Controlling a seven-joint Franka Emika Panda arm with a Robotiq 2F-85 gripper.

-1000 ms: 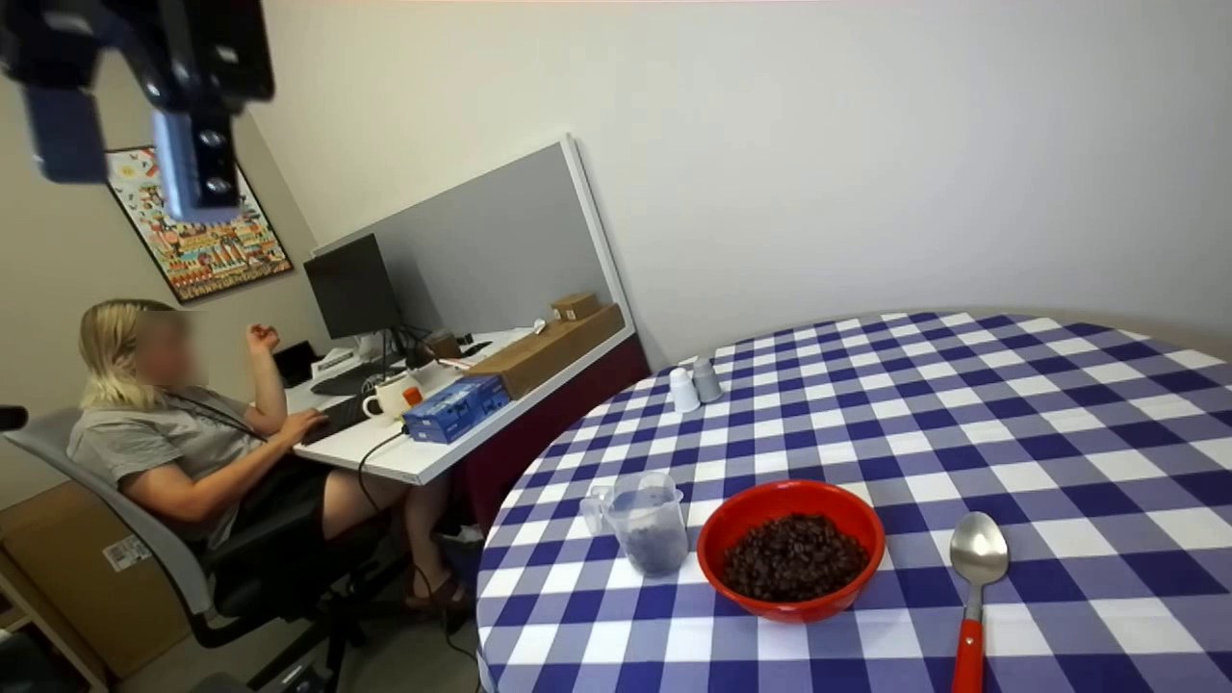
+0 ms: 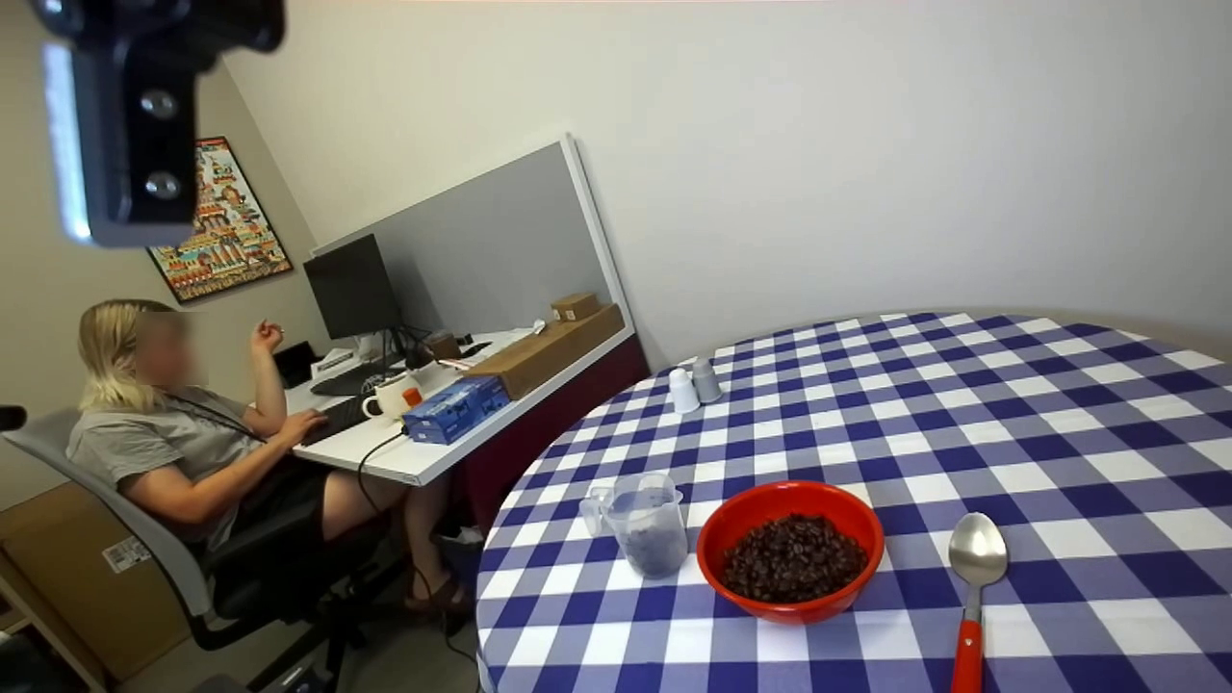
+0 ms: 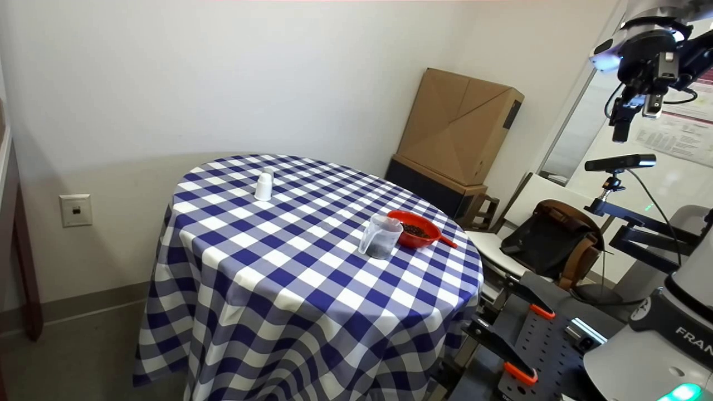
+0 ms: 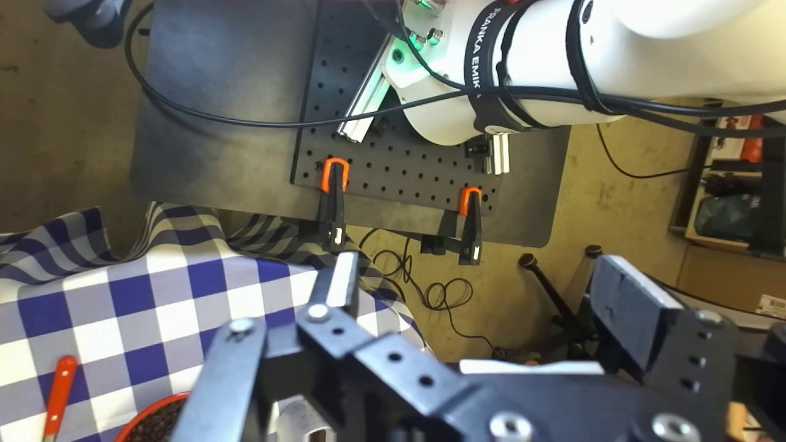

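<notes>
High above and away from the checkered table, my gripper (image 3: 638,120) is open, with nothing between its fingers; exterior view 1 catches only one finger (image 2: 121,150) at the top left. A red bowl (image 2: 797,499) of dark beans (image 2: 797,560) stands on the table. Close beside it is a clear measuring cup (image 2: 653,537), its contents hard to make out. On the bowl's other side lies a metal spoon (image 2: 978,552) with a red handle (image 2: 967,658). In the wrist view, the gripper's body hides parts of the bowl (image 4: 151,406) and cup (image 4: 298,423).
A white shaker (image 2: 683,393) and a grey one (image 2: 705,381) stand together near the table's far edge. Much of the checkered cloth (image 2: 982,404) is bare. Two clamps with orange pads grip the robot's dark base plate (image 4: 398,166). A person sits at a neighbouring desk (image 2: 404,462).
In exterior view 1, two fingers showed before; now one shows, larger, shifted left and slightly lower. The bowl, cup and spoon have not moved.
</notes>
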